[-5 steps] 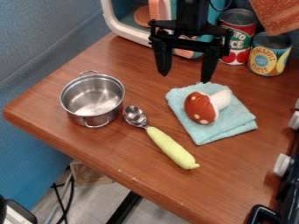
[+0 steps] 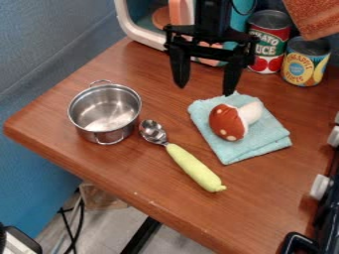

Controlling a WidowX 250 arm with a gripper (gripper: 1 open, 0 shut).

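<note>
My black gripper (image 2: 205,71) hangs open above the back of the wooden table (image 2: 159,198), nothing between its fingers. Below and right of it, a red-and-white toy mushroom (image 2: 228,122) lies on a folded light blue cloth (image 2: 261,144). To the left stands a steel pot (image 2: 105,104). A metal spoon (image 2: 154,132) lies beside the pot, and its pale yellow handle (image 2: 199,171) extends toward the front.
At the back stand a tomato can (image 2: 267,45), a second can (image 2: 306,64) and a white-and-teal toy structure (image 2: 138,20). A black appliance with white knobs (image 2: 318,213) borders the right. The front-left tabletop is mostly clear.
The gripper has moved slightly down and to the left. The objects on the table are unchanged.
</note>
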